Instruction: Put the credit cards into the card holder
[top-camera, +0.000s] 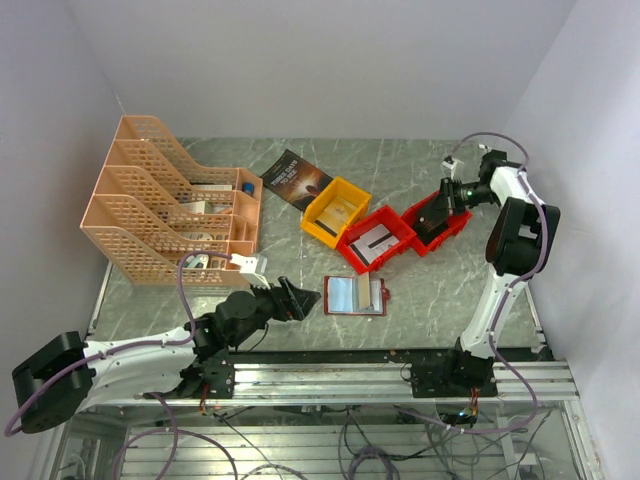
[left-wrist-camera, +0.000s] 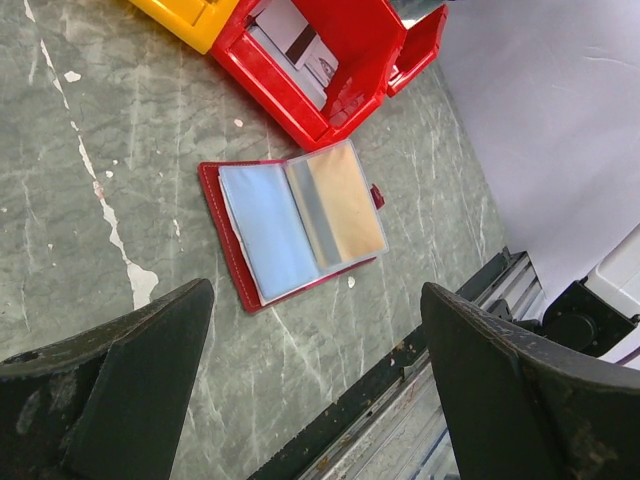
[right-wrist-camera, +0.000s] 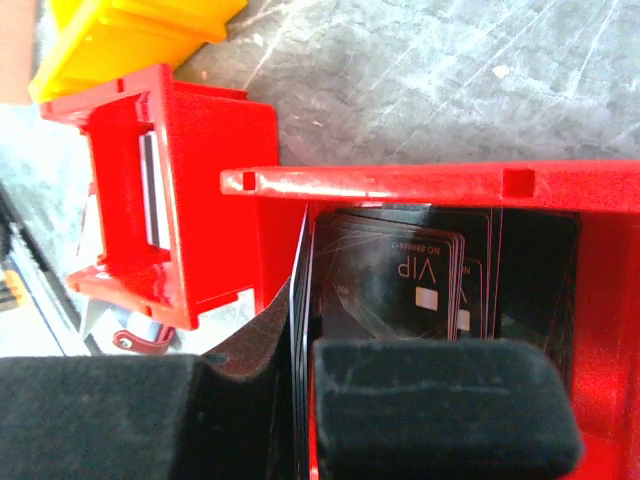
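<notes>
Black VIP cards (right-wrist-camera: 390, 280) lie in the right red bin (top-camera: 458, 222). Over that bin my right gripper (top-camera: 446, 200) is shut, its fingertips at the bin's left side, with thin dark card edges (right-wrist-camera: 300, 270) upright beside them; whether they are held I cannot tell. The open card holder (top-camera: 340, 295), red with clear sleeves, lies on the table's front middle, also seen in the left wrist view (left-wrist-camera: 270, 225). My left gripper (top-camera: 298, 300) hangs open left of it, nothing between its fingers.
A middle red bin (top-camera: 398, 228) holds pale cards; a yellow bin (top-camera: 350, 195) sits beside it. A peach organizer (top-camera: 140, 210) fills the left, near a dark booklet (top-camera: 298, 178). The table around the holder is mostly clear.
</notes>
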